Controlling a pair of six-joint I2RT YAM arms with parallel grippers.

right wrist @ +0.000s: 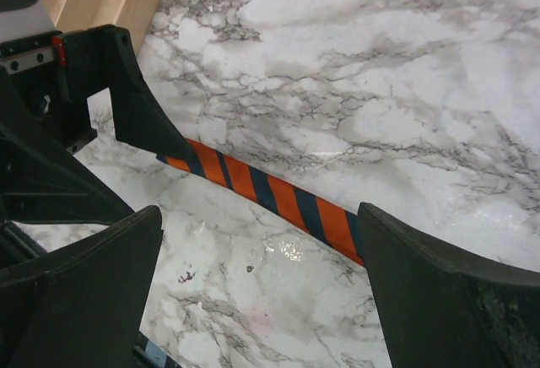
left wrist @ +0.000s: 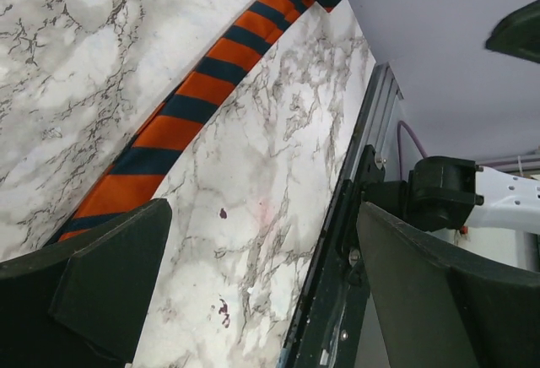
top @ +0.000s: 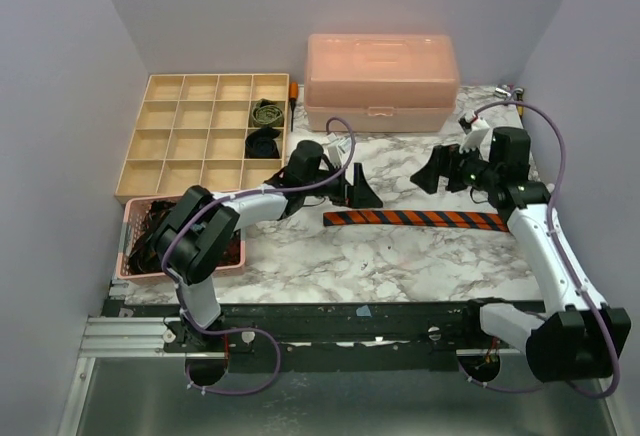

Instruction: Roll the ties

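A flat orange tie with dark blue stripes [top: 415, 218] lies lengthwise across the marble table. In the left wrist view, its striped length [left wrist: 181, 119] runs diagonally up to a bunched or folded end. My left gripper [top: 364, 202] hovers at the tie's left part, open, with nothing between its fingers. My right gripper [top: 429, 171] is also open and empty, behind the tie's middle to right stretch. In the right wrist view, the tie [right wrist: 283, 199] passes behind one right finger [right wrist: 443, 300], while the left gripper's fingers [right wrist: 139, 106] show near its other end.
At the back left, a wooden compartment tray [top: 188, 146] holds a green roll [top: 267, 114] and a black roll [top: 262, 143]. A pink basket [top: 232, 268] with dark items sits front left. A large peach box [top: 380, 76] fills the back. Bare marble lies before the tie.
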